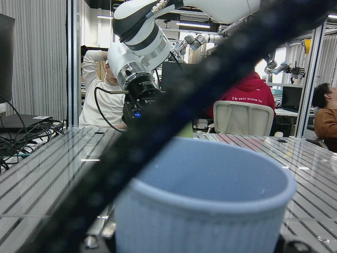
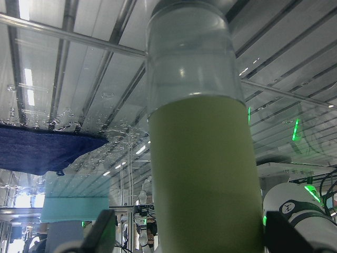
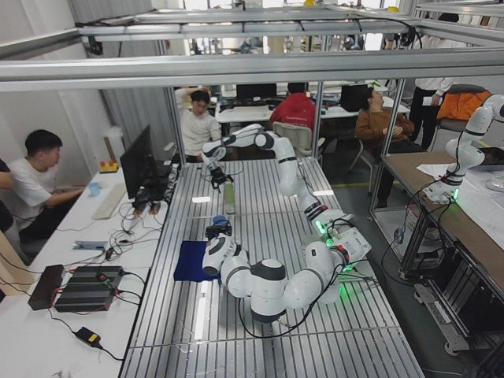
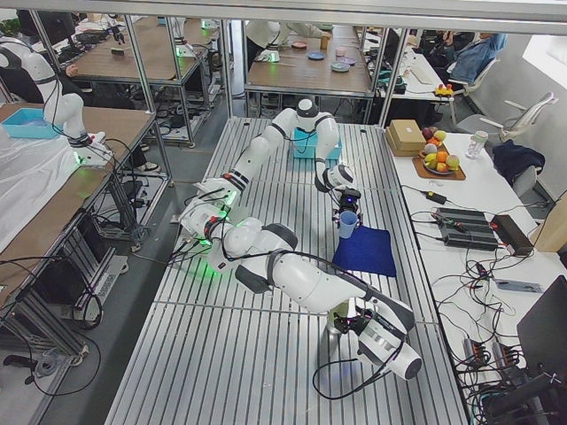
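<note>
A blue cup [image 4: 348,223] [image 1: 205,211] is at my left gripper [image 3: 218,231], beside a dark blue cloth [image 3: 193,260] [image 4: 363,251]. The cup fills the bottom of the left wrist view, behind a blurred black strip; whether the fingers close on it is unclear. Farther back in the camera left view, my right gripper [image 3: 213,175] is at the top of a bottle [image 3: 229,197] with green contents. That bottle [image 2: 205,168] fills the middle of the right wrist view, with a clear upper part. I cannot tell whether that gripper is shut on it.
A slatted metal table [image 3: 331,346] carries both arms, with clear slats around them. A teal bin [image 4: 304,146] stands at one end in the camera right view. A side desk [image 4: 456,301] holds black boxes, cables, a monitor and fruit.
</note>
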